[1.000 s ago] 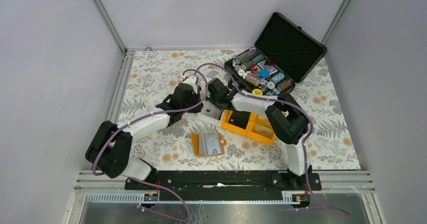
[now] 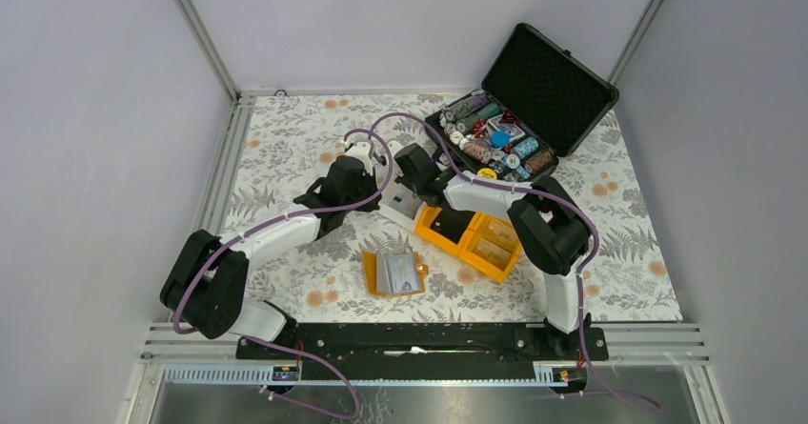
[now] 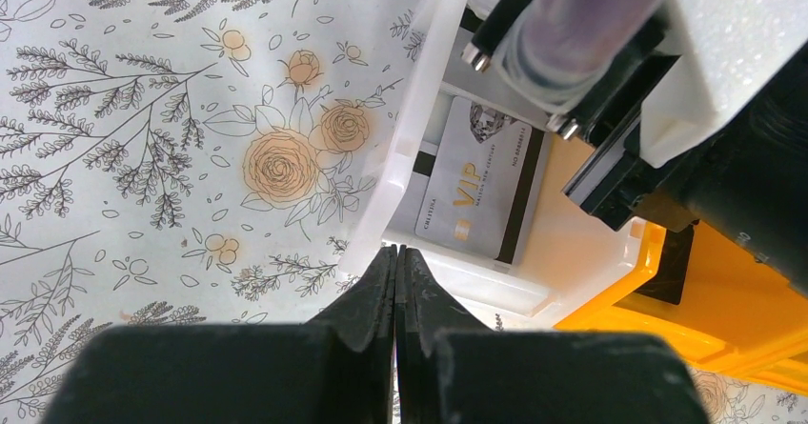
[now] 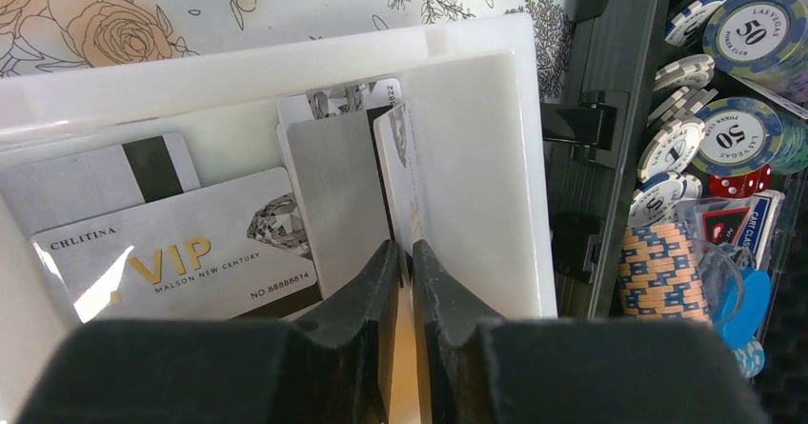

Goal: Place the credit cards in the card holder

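A white tray [image 2: 400,204] holds several silver cards, among them a VIP card [image 3: 474,176], flat in the left wrist view. In the right wrist view a card [image 4: 403,171] stands tilted at the tray's right side, and my right gripper has its fingers at that card's lower end, nearly closed; whether they grip it is unclear. My left gripper is shut over the tray's edge, nothing seen between its fingers. An open orange card holder [image 2: 369,272] with clear sleeves lies at the front of the table.
An orange box [image 2: 491,248] with compartments adjoins the white tray. An open case of poker chips [image 2: 491,138] stands behind, close to the tray in the right wrist view. The table's left part is clear.
My right arm has shifted slightly over the last second, its elbow a little rightward and the gripper slightly over the tray. The left arm looks unmoved.
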